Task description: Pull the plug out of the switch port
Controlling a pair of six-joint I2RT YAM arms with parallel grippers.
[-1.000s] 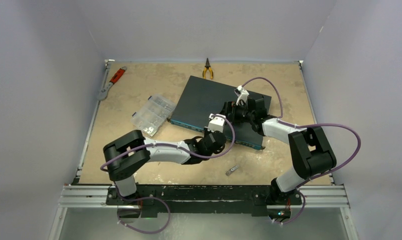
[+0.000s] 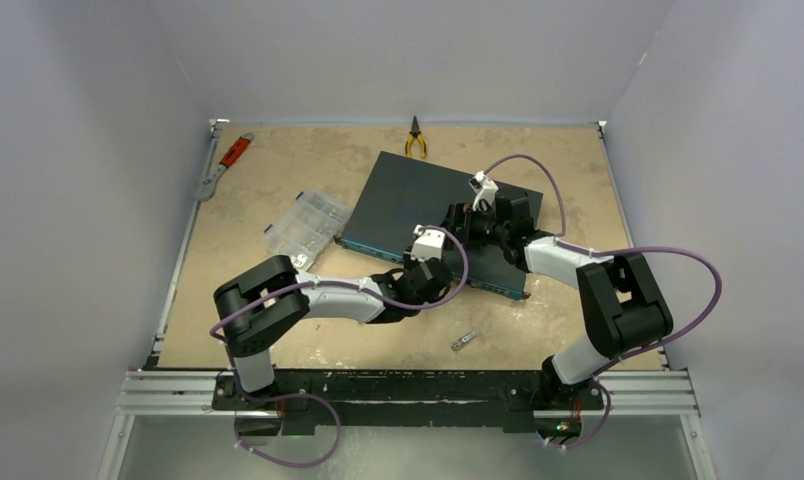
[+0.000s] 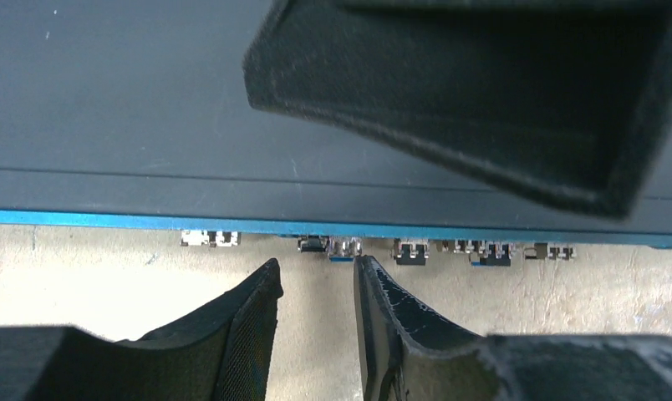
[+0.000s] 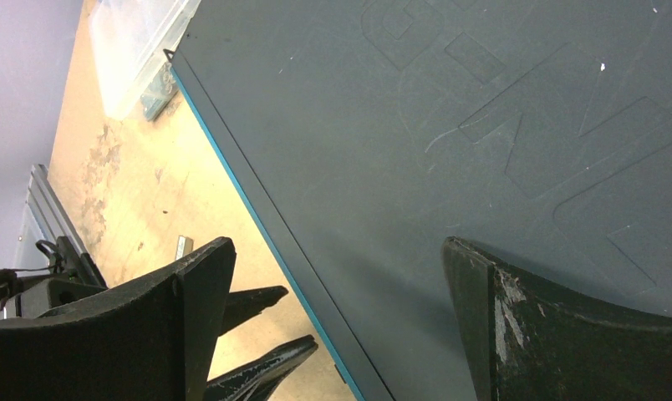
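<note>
A dark flat switch (image 2: 403, 195) with a blue front edge lies angled on the table. Along that edge, in the left wrist view, several small metal plugs or modules stick out; a dark one (image 3: 313, 244) and a silver one (image 3: 344, 247) sit side by side. My left gripper is part open just in front of this pair, its fingertips apart on either side of them and nothing held. Which plug is the task's own cannot be told. Over the switch's top, my right gripper stands wide open and empty.
A clear compartment box (image 2: 306, 228) is left of the switch. Yellow pliers (image 2: 416, 142) lie behind it, an orange-handled wrench (image 2: 225, 165) at the far left. A small silver piece (image 2: 464, 341) lies near the front edge. Bare table surrounds it.
My left arm has shifted slightly, its wrist a little left and toward the back, its elbow a little right. The right arm and the switch look unmoved.
</note>
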